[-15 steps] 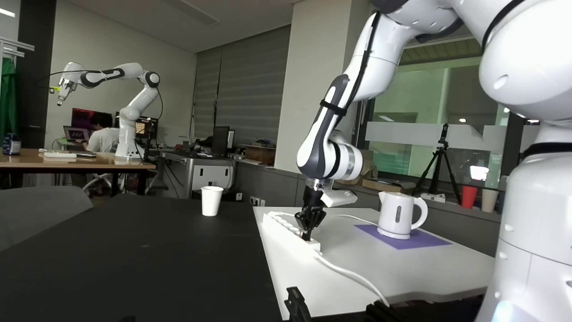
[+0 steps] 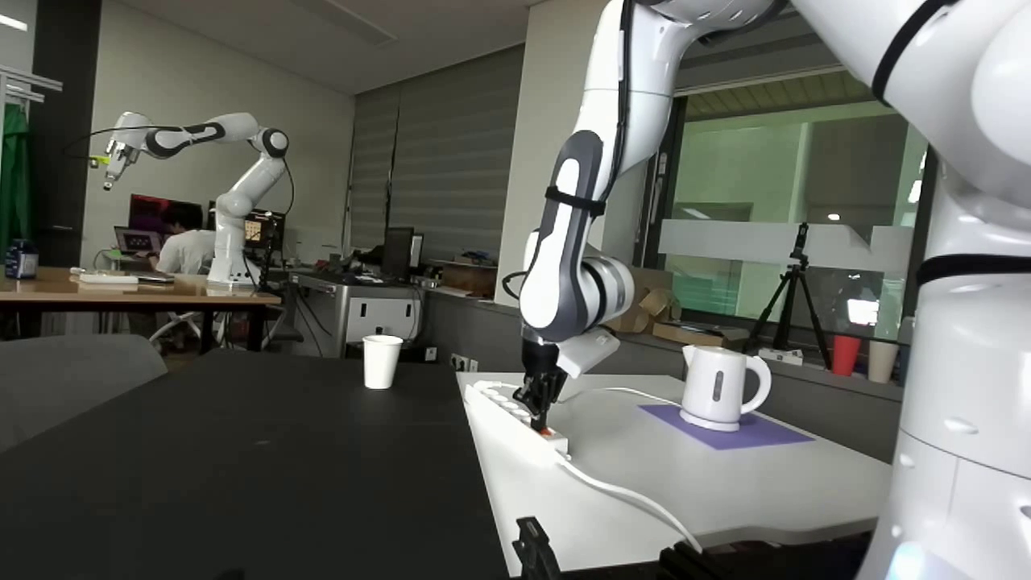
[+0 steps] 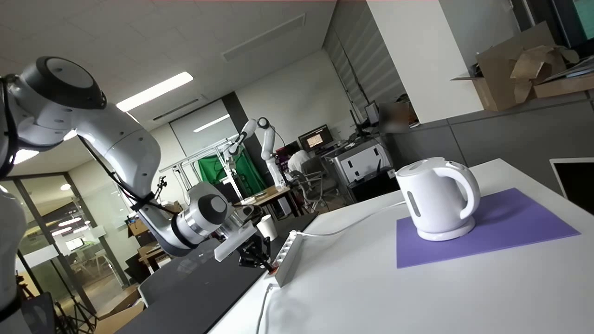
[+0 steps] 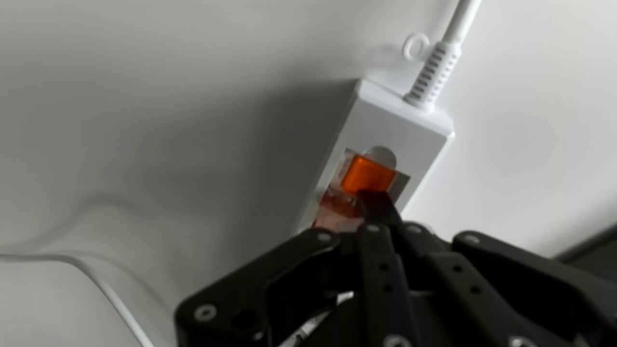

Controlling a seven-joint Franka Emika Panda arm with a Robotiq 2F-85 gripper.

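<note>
A white power strip [image 2: 503,416] lies along the left edge of the white table, its orange-red switch [image 4: 368,174] at the end where the thick cord enters. My gripper is shut, with nothing showing between its fingers. In the wrist view its tips overlap the near side of the switch and look to be touching it. The gripper [image 3: 269,266] points down at the strip [image 3: 289,253] in the second exterior view, tilted. Most of the strip's sockets are hidden behind the gripper in the wrist view.
A white kettle [image 2: 716,388] stands on a purple mat [image 2: 749,435] to the right. On the black table [image 2: 242,454] there is a white paper cup [image 2: 382,362]. The strip's white cord [image 2: 628,495] runs toward the front edge. White table between strip and mat is clear.
My arm and gripper have moved left and tilted. The power strip has shifted slightly left, toward the table's edge. Orange now shows at the switch beside the fingertips.
</note>
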